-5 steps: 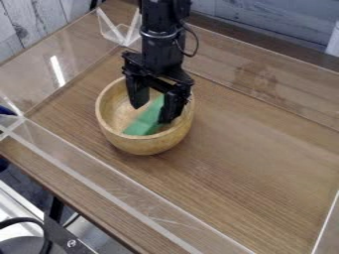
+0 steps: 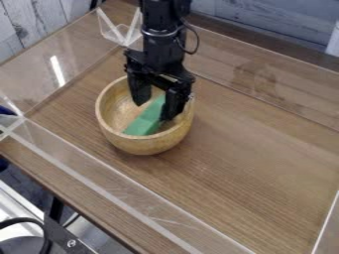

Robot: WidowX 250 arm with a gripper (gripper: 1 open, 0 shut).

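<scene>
A round wooden bowl (image 2: 146, 140) stands on the wooden table, with a green oblong object (image 2: 145, 122) lying inside it. My black gripper (image 2: 155, 93) hangs over and into the bowl, open, its fingers reaching down on either side near the upper end of the green object. Whether a finger touches the object cannot be told, and part of the bowl's back is hidden behind the gripper.
The table (image 2: 245, 159) is bare to the right and behind. Clear strips or panels edge it at the lower left and right. A black cable (image 2: 40, 224) lies off the lower left corner.
The gripper has shifted very slightly up and to the right. The bowl and green object look almost unchanged.
</scene>
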